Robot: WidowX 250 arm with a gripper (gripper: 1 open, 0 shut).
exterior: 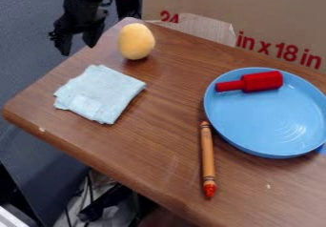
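My black gripper (76, 40) hangs in the air at the top left, off the table's back-left edge, its fingers pointing down; I cannot tell how far apart they are. A yellow rounded object (136, 41) sits near that back edge, to the right of the gripper. A folded pale cloth (99, 94) lies on the left of the table. A red cylindrical object with a handle (261, 81) rests on a blue plate (268, 126) at the right. An orange crayon (208, 159) lies left of the plate, pointing toward the front.
The wooden table (152, 154) has bare room in its middle and front left. A cardboard box (242, 16) stands along the back right, with a translucent piece beside the yellow object. A dark floor lies beyond the left edge.
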